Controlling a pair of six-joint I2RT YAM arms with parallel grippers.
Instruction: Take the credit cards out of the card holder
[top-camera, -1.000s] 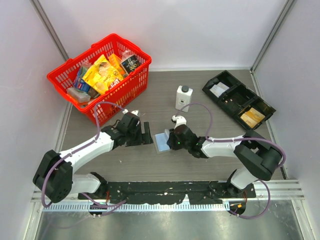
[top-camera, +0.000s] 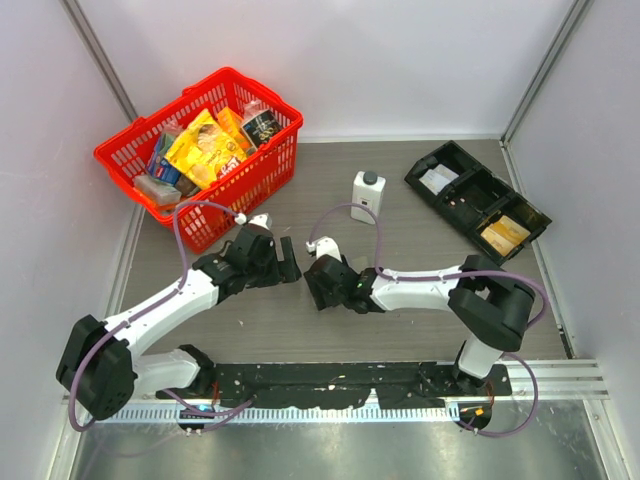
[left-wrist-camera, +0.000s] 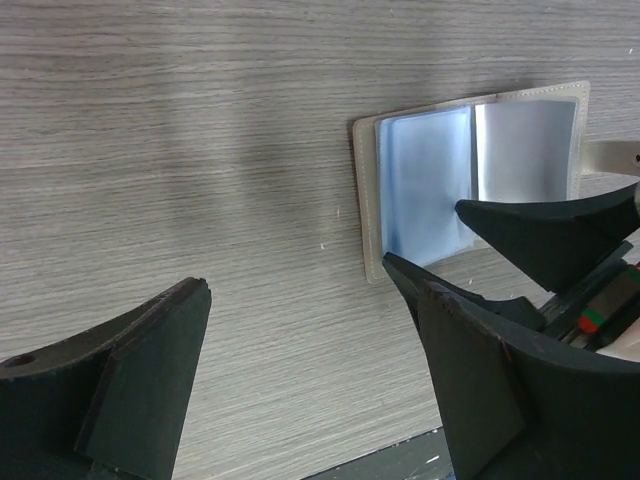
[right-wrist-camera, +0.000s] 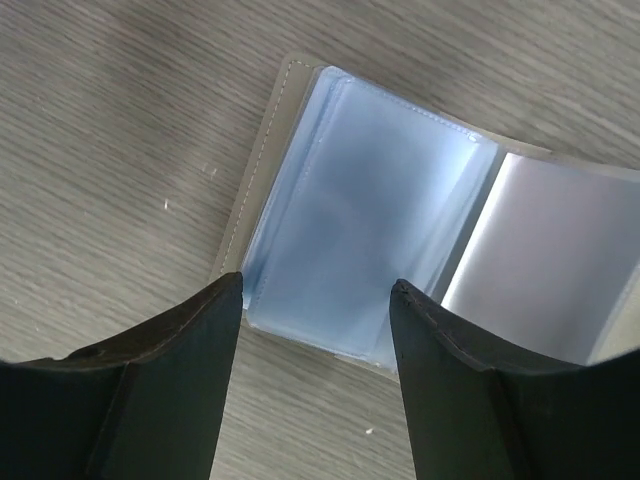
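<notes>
The card holder lies open on the table, beige-edged with clear sleeves; its left half shows a pale blue card (left-wrist-camera: 425, 180) under the plastic, its right half a whitish sleeve (left-wrist-camera: 525, 150). My right gripper is open over the blue half, one finger (right-wrist-camera: 215, 310) near its stitched border and the other over the sleeve. From above, the right gripper (top-camera: 316, 285) and its arm hide most of the holder. To the left, my left gripper (top-camera: 288, 265) is open with bare table between its fingers. No card is held.
A red basket (top-camera: 275, 170) of snack packs stands at the back left. A white bottle (top-camera: 367, 196) is behind the right gripper, and a black divided tray (top-camera: 470, 215) sits at the back right. Bare table lies left of the holder.
My right gripper has moved left across the holder, covering the blue part that showed from above before. The left gripper has moved up and a little toward the back left.
</notes>
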